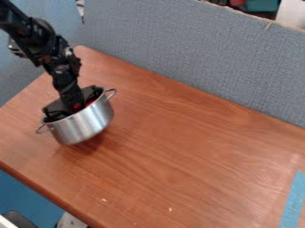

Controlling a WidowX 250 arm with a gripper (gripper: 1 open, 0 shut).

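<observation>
A steel pot (84, 126) with wire handles sits on the left part of the wooden table, looking slightly tilted. The black arm reaches down from the upper left, and its gripper (70, 105) is at the pot's mouth, partly inside it. The fingertips are hidden by the arm and pot, so whether they are open or shut does not show. A small bit of a red object (78, 106) shows inside the pot beside the gripper.
The wooden table (202, 156) is clear to the right of the pot. A grey padded wall (197, 62) runs along the back. The table's front-left edge lies close below the pot.
</observation>
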